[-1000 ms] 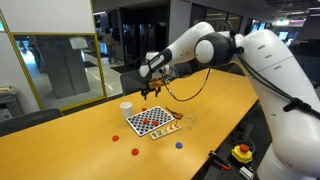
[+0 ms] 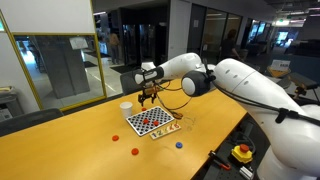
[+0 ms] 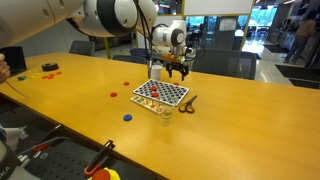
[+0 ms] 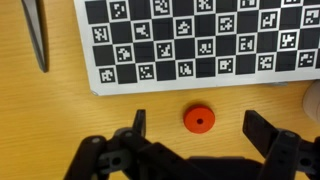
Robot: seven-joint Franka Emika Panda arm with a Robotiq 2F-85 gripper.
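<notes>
In the wrist view a round red disc (image 4: pixel 199 119) with a dark centre lies flat on the table beside the long edge of the black-and-white patterned board (image 4: pixel 150 87). My gripper is open above it. Its two dark fingers (image 4: pixel 139 123) stand apart on either side of the disc in this view, with clear gaps. Nothing is held. From outside, the gripper (image 2: pixel 149 98) hangs low at the far edge of the board (image 2: pixel 139 122). How high the fingertips are over the table cannot be told.
A white cup (image 2: pixel 126 111) stands near the board. Scissors (image 3: pixel 187 104) lie on its other side, with a wooden block (image 3: pixel 152 105) and a clear cup (image 3: pixel 166 117) nearby. A blue disc (image 2: pixel 179 145) and loose red discs (image 2: pixel 135 152) are scattered. In the second outside view, the table's left side has a dark roll of tape and small coloured discs on it.
Over the last second the arm has come down and the gripper sits slightly lower beyond the board. The board, cup and discs have not visibly moved.
</notes>
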